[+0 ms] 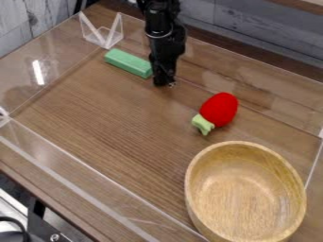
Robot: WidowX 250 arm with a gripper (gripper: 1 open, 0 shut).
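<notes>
My black gripper [158,68] reaches down from the top centre to just right of a green block [127,63] lying on the wooden table. Its fingertips are small and dark, and I cannot see anything held between them. A red oval object [218,109] lies to the right, with a small pale green piece [202,123] at its lower left.
A large tan bowl [245,189] fills the lower right. A clear wire-like holder [101,30] stands at the upper left. The table [89,132] is bare at centre and left.
</notes>
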